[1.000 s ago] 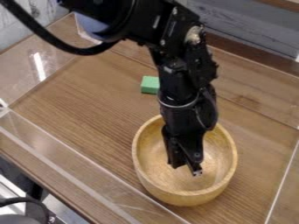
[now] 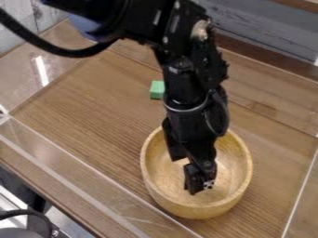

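My black gripper (image 2: 196, 169) reaches down from the top of the view into a round, pale wooden bowl (image 2: 165, 184) at the lower middle. Its fingertips are low inside the bowl, toward its right half. The arm covers the back of the bowl's interior. The fingers stand apart; whether anything small lies between them is hard to tell against the dark parts.
A small green block (image 2: 156, 90) lies on the wooden table (image 2: 81, 112) behind and left of the bowl. The table's left is clear up to its edge, where cables and metal show at the lower left. A grey wall (image 2: 267, 42) runs along the back.
The gripper has shifted and turned slightly inside the bowl, its fingertips sitting a little differently. The bowl and green block stay in place.
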